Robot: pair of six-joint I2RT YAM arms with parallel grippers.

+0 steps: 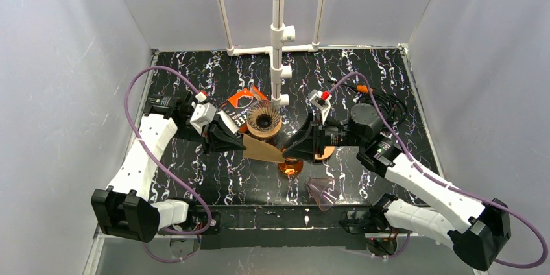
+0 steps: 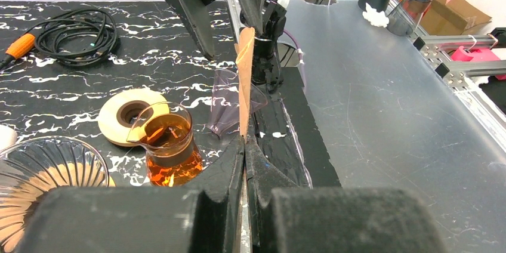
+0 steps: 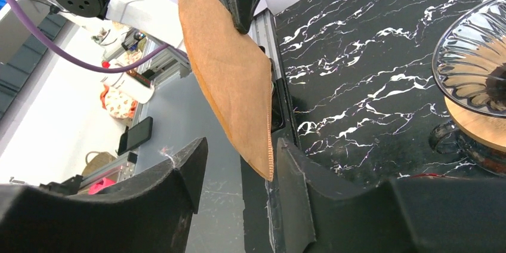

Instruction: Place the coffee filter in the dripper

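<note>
A brown paper coffee filter (image 1: 261, 150) hangs flat between my two arms. My left gripper is shut on its edge. In the right wrist view the filter's (image 3: 230, 80) lower corner reaches into the gap of my right gripper. The right fingers (image 3: 190, 172) stand apart on either side of that corner, and the paper is not clamped there. Behind the filter, the clear ribbed dripper (image 1: 264, 119) sits empty on its wooden-collared base, its bowl (image 3: 471, 62) facing up.
A beaker of amber liquid (image 2: 173, 151) stands below the right gripper, near a tape-like roll (image 2: 119, 113). A clear cone (image 1: 322, 192) lies near the front edge. An orange box (image 1: 239, 105) and a coiled cable (image 1: 389, 106) lie farther back.
</note>
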